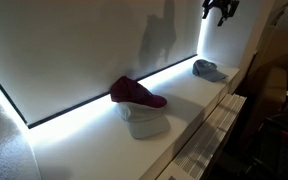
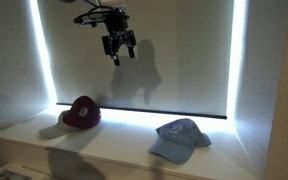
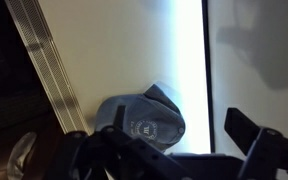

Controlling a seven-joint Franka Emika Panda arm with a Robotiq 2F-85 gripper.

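A grey-blue cap [image 1: 208, 70] rests on the white window sill, toward the far end in exterior view 1. In exterior view 2 this grey-blue cap [image 2: 181, 138] lies at the right, and the wrist view catches it [image 3: 141, 121] at the bottom with a round emblem on it. A dark red cap [image 1: 134, 92] and a white cap [image 1: 144, 122] sit together farther along the sill. My gripper [image 2: 120, 56] is open in the air above the sill, between the caps in exterior view 2. Nothing is between its fingers; it touches neither cap.
A pale blind [image 2: 174, 75] hangs behind the sill, with bright light at its edges. A slatted grille [image 1: 206, 140] runs along the sill's front. Bare sill [image 2: 129, 138] lies between the two groups of caps.
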